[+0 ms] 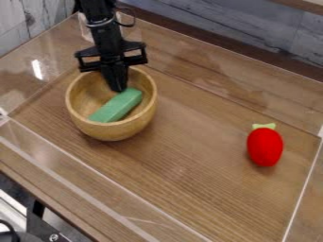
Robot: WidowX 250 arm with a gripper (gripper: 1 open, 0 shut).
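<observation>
A light wooden bowl (pixel 81 119) sits at the left of the table with a green elongated block (pixel 117 107) lying inside it. My black gripper (pixel 113 62) is over the back rim of the bowl; it looks shut, and nothing shows clearly between its fingers, though they are small and dark.
A red strawberry-like object (pixel 263 146) with a pale green top lies on the right of the wooden table (pixel 202 189). The middle and front of the table are clear. A white wall runs along the back left.
</observation>
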